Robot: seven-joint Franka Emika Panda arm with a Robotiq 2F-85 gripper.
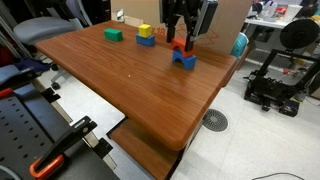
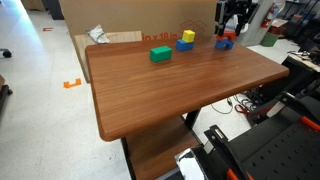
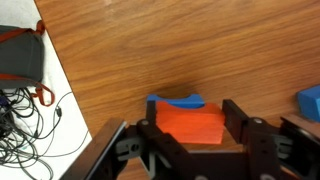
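Note:
My gripper is shut on a red block [image 3: 190, 124], one finger at each side of it in the wrist view. Directly under the red block is a blue arch-shaped block [image 1: 184, 61], which stands on the wooden table. In exterior view 1 the red block [image 1: 182, 45] appears right on top of the blue arch or just touching it; whether any gap is left cannot be told. From exterior view 2, the gripper [image 2: 231, 33] is at the table's far right, over the blue arch [image 2: 224, 43].
A yellow block [image 1: 145, 30] rests on a blue block [image 1: 146, 41] further back on the table. Left of them lies a green block [image 1: 113, 35]. The front part of the wooden table [image 1: 150, 85] is bare, and its right edge runs close to the arch.

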